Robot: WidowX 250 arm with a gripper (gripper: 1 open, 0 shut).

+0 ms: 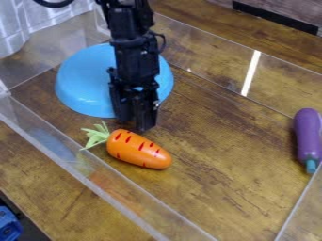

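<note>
My black gripper (136, 113) hangs over the right part of a blue round bowl (82, 80), its lower end just behind an orange toy carrot (137, 149) with green leaves. Whether the fingers are open or shut is hard to tell against the dark body. The carrot lies on the wooden surface in the lower middle, apart from the bowl.
A purple toy eggplant (308, 134) lies at the right edge. Clear low walls border the left and right of the wooden floor (227, 179). The middle and back right are free. A small blue object (7, 224) shows at the lower left.
</note>
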